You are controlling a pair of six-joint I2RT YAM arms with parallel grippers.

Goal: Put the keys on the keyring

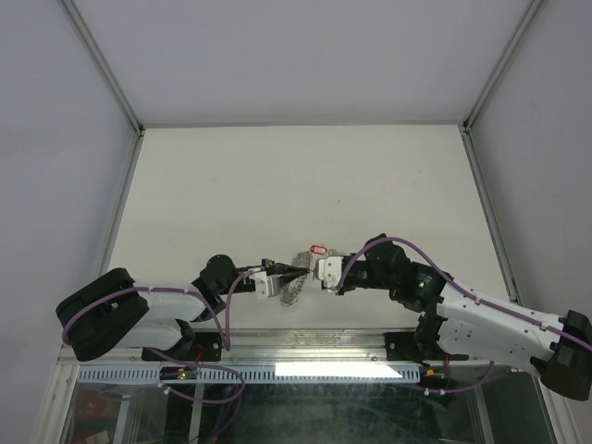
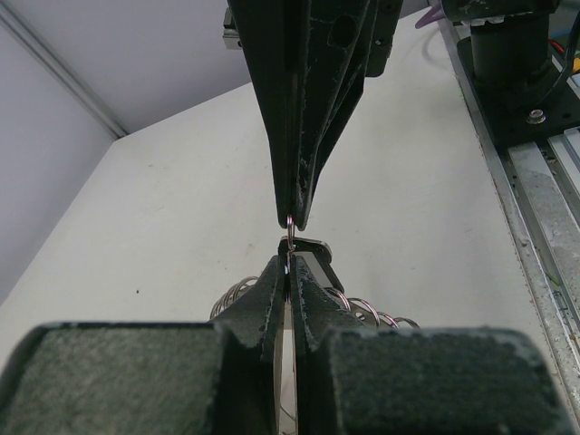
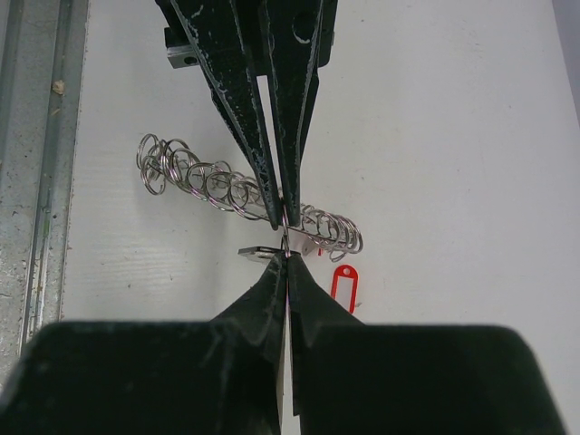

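In the top view my left gripper (image 1: 308, 270) and right gripper (image 1: 315, 271) meet nearly tip to tip, low over the table. A thin metal ring, the keyring (image 2: 291, 230), spans the small gap between both pairs of tips. The same keyring (image 3: 285, 237) stands edge-on in the right wrist view. Both grippers are shut, with its thin wire running into their tips. Just behind the tips is a flat, dark-edged piece, perhaps a key; its dark part (image 3: 259, 252) shows beside the tips in the right wrist view. The rest of it is hidden.
A coil of many linked wire loops (image 3: 195, 174) lies on the table beneath the grippers, also visible as a grey strand (image 1: 296, 289) from above. Near it is a red loop-shaped tag (image 3: 344, 286). The far table (image 1: 296, 176) is clear.
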